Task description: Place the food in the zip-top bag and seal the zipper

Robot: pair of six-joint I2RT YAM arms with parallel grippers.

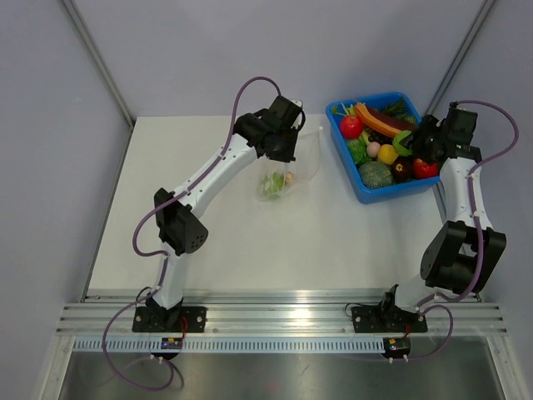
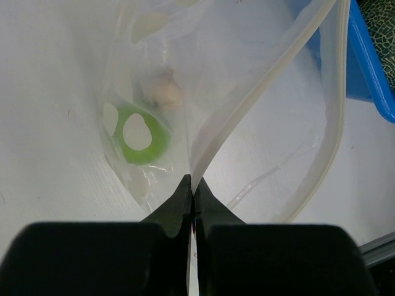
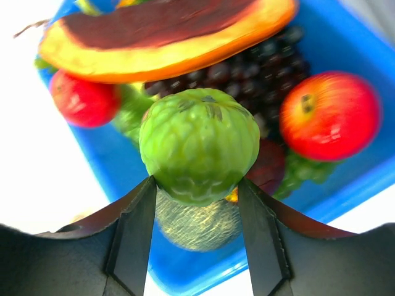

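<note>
The clear zip top bag (image 1: 307, 155) stands with its mouth spread wide near the table's middle. Through its film I see a green item (image 2: 155, 143) and a small pale brownish one (image 2: 165, 92). My left gripper is shut on the bag's thin rim (image 2: 262, 83). Over the blue basket, my right gripper has a round green vegetable (image 3: 197, 139) pinched between its fingertips, one on each side. From above, that vegetable (image 1: 401, 142) shows partly beside the dark fingers.
The blue basket (image 1: 364, 193) at the back right is full of produce: a tomato (image 1: 351, 127), a yellow fruit (image 1: 387, 154), a netted melon-like item (image 1: 376, 174) and more. White tabletop (image 1: 333, 250) lies clear in front of bag and basket.
</note>
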